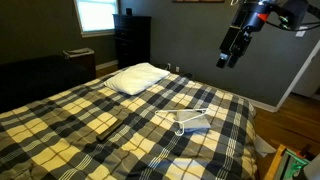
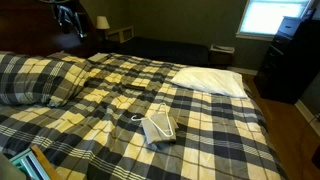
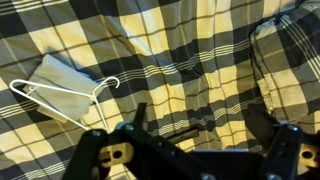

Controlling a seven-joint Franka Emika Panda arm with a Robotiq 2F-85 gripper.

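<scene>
A white clothes hanger lies on a small folded grey cloth on the plaid bedspread. In exterior view 2, the same hanger rests across the cloth, its hook reaching past the cloth's edge. Seen from the wrist, the hanger and cloth are at the left, outside the fingers. High above the bed, my gripper hangs clear of everything. Its fingers stand wide apart in the wrist view, so the gripper is open, with bedspread and a thin dark object below the gap.
A white pillow lies farther up the bed. One thin dark object rests on the bedspread below the gripper. Plaid pillows are at the left in exterior view 2. Much of the bed is clear.
</scene>
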